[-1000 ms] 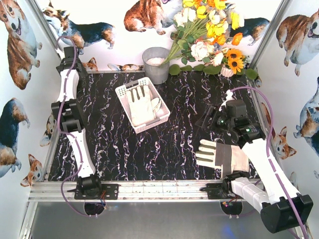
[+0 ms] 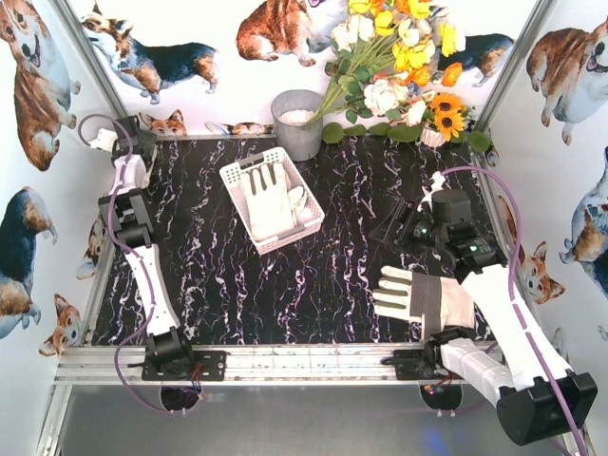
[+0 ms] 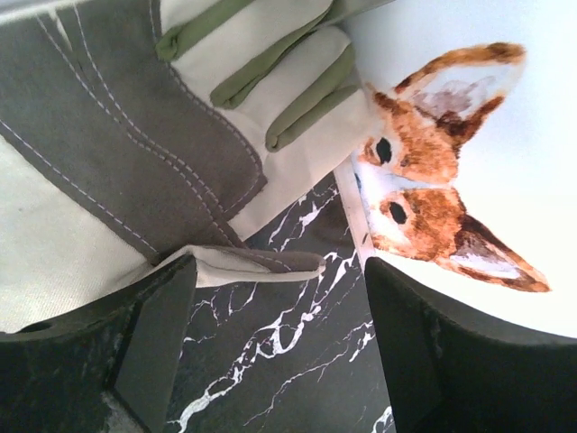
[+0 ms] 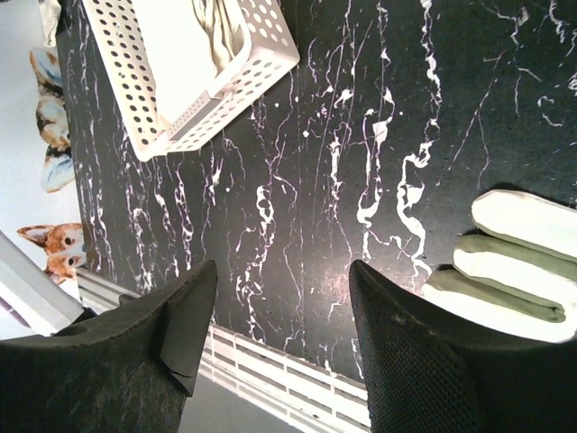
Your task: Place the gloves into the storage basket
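Note:
A white and grey glove [image 3: 86, 144] with green between its fingers fills the upper left of the left wrist view. My left gripper is over it, fingers apart; the glove's thumb [image 3: 257, 264] reaches across the gap, and I see no grip on it. From above, that arm mostly hides this glove at the far left corner. The pink-white storage basket [image 2: 265, 249] holds white gloves [image 2: 269, 204]. Another glove [image 2: 446, 302] lies flat at the front right. Empty and open, my right gripper hangs above the table behind that glove's fingers.
A grey metal bucket [image 2: 297, 133] stands at the back beside the basket, with a bunch of flowers [image 2: 408, 66] to its right. Printed walls [image 3: 505, 180] enclose the table, one close to the left gripper. Bare black tabletop [image 2: 332, 266] lies between basket and right-hand glove.
The left arm's gripper end has come down toward the table in the far left corner, drawing slightly closer to the front. Basket, right-hand glove and right arm look practically unmoved.

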